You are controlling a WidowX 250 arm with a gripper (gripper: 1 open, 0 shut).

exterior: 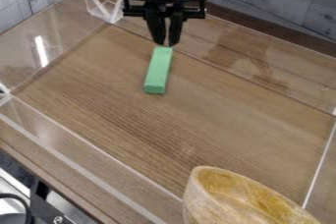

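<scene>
A black robot gripper (pixel 164 29) hangs at the top middle, above and just behind a green rectangular block (pixel 157 70) lying lengthwise on the wooden floor of the workspace. The gripper points down near the block's far end; whether its fingers are open or shut is hard to tell at this size, and whether they touch the block cannot be told.
A tan bowl-like object (pixel 237 200) lies at the bottom right. Clear plastic edges line the left side, with a dark cable at the bottom left. The wooden surface (pixel 243 100) around the block is mostly clear.
</scene>
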